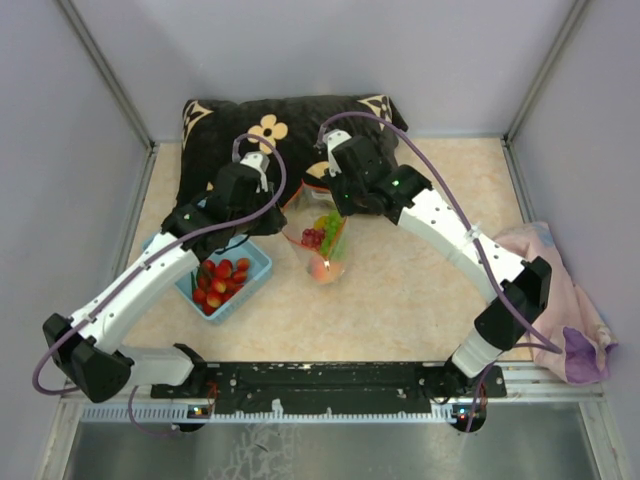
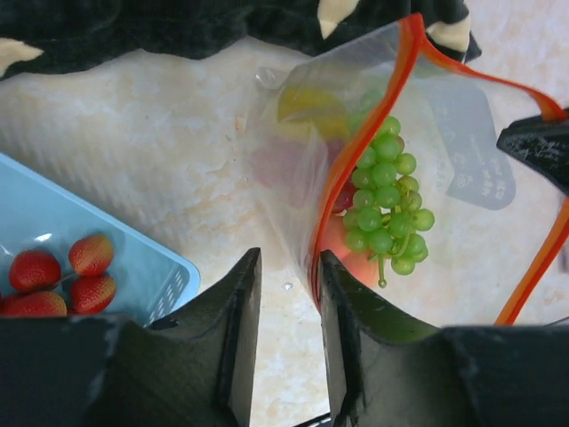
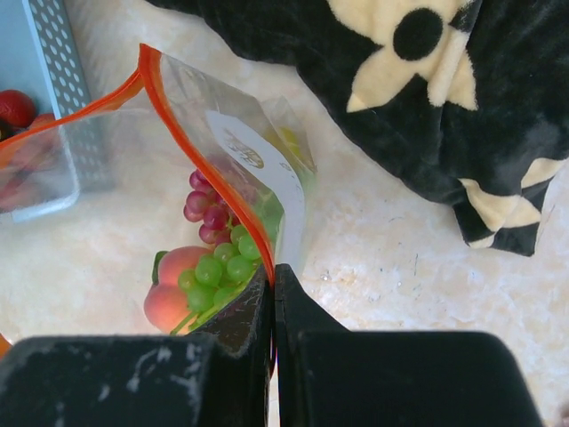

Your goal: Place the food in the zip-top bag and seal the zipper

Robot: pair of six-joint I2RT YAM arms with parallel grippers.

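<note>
The zip top bag (image 1: 318, 250) with orange zipper edges holds green grapes (image 2: 391, 205), red grapes (image 3: 209, 209) and a peach (image 3: 167, 302). My right gripper is shut on the bag's orange edge, holding the mouth up. My left gripper is part open at the other side of the bag, the orange rim against the inner side of its right finger.
A blue basket (image 1: 255, 275) of strawberries sits left of the bag. A black flowered cushion (image 1: 230, 120) lies at the back, a pink cloth (image 1: 560, 310) at the right. The front middle table surface is clear.
</note>
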